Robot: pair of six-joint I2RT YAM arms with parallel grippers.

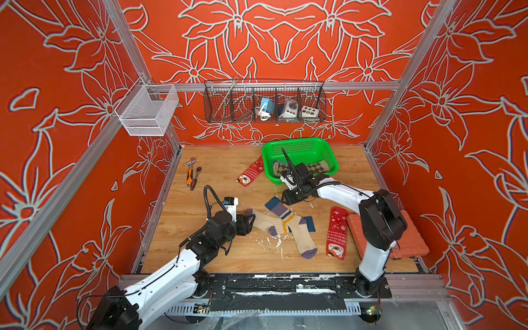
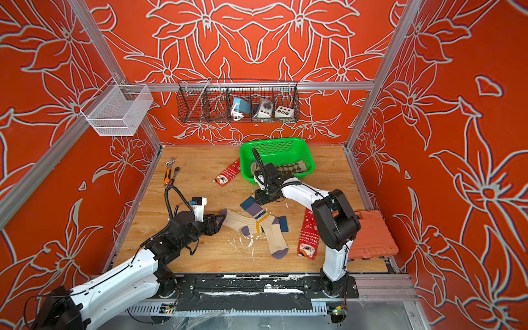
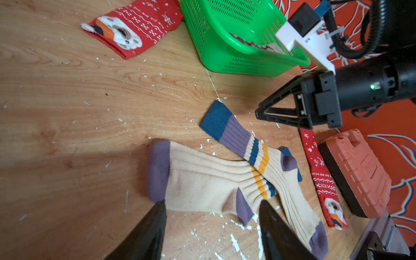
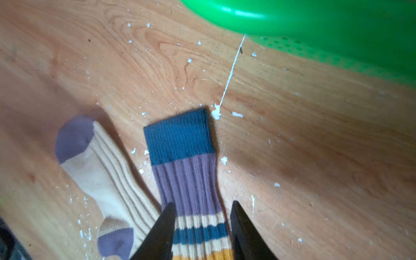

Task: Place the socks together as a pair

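Two cream, purple and navy striped socks lie crossed mid-table: one upright [image 1: 302, 236] with its cuff [image 4: 182, 138] toward the back, the other sideways [image 3: 195, 177]. A red patterned sock [image 1: 336, 231] lies to their right, another [image 1: 250, 171] beside the green basket. My left gripper [image 1: 247, 222] is open at the left end of the sideways sock, nothing between its fingers. My right gripper is open above the upright sock's cuff end, holding nothing.
The green basket [image 2: 297, 144] with a checkered item stands at the back. An orange case [image 2: 374, 242] is at the right, tools [image 1: 189, 176] at the back left. The front-left table is fairly clear.
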